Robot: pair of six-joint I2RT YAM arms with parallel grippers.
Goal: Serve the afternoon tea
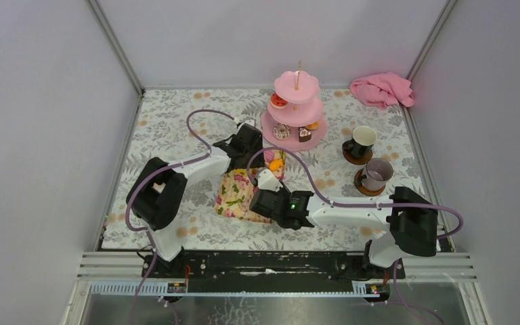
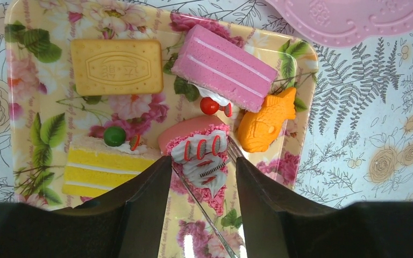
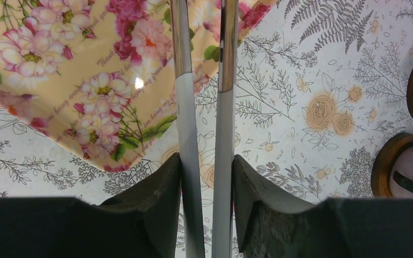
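My left gripper is part open over the floral tray (image 2: 37, 97), its fingertips around a pink pastry with white cream (image 2: 193, 150); the tips of the metal tongs in my right gripper are at either side of it. Around it on the tray are a pink cake slice (image 2: 220, 64), a yellow cake slice (image 2: 102, 169), a biscuit (image 2: 116, 66) and an orange fish-shaped treat (image 2: 263, 123). My right gripper holds two long metal tong arms (image 3: 190, 150) between its fingers, above the tray's corner.
A three-tier pink stand (image 1: 296, 110) with treats stands behind the tray. Two mugs (image 1: 361, 141) on coasters are at the right, a pink cloth (image 1: 382, 90) at the back right. The table's left side is clear.
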